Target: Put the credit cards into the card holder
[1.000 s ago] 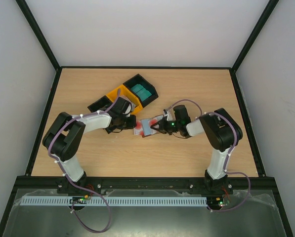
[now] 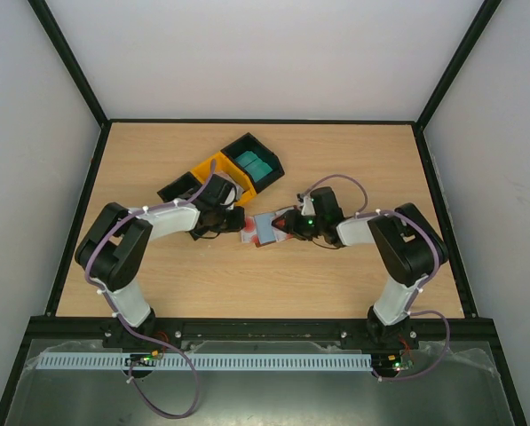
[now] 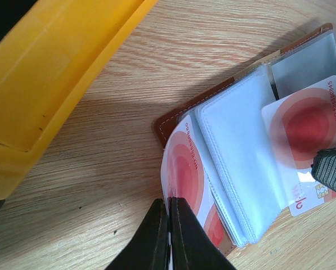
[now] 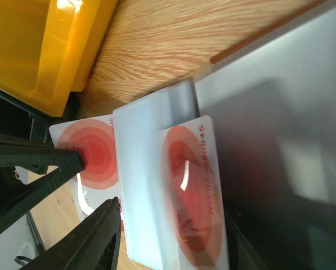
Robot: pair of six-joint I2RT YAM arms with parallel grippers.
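The card holder (image 3: 241,157) lies open on the table, its clear sleeves holding red-and-white cards. My left gripper is shut at the left end of the holder, on the edge of a card; in the right wrist view its black fingers rest by that card (image 4: 92,157). Another card (image 3: 305,126) (image 4: 193,185) sits at the sleeve on the right side. My right gripper is open around that side of the holder, its fingertips low beside the card and sleeve.
A yellow box (image 2: 202,169) and a black box (image 2: 273,169) with teal items stand behind the holder, with another dark box (image 2: 171,191) at left. The front of the table (image 2: 256,284) is clear.
My right arm has shifted slightly to the right over the holder. The left arm shows no visible change.
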